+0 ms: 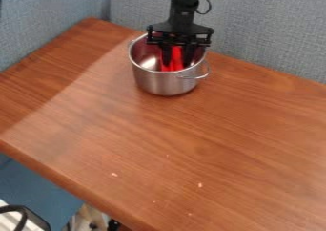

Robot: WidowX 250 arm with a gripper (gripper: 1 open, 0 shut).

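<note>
A steel pot (156, 80) with side handles stands at the back of the wooden table (166, 158). Inside it is a bright red object (173, 58). My black gripper (176, 53) reaches down into the pot from above, around the red object. Its fingers are mostly hidden by its own body and the pot, so their grip is hard to make out.
Grey-blue padded walls stand behind and to the left of the table. The front and right of the tabletop are clear. Some cables and white items lie off the table at the lower left.
</note>
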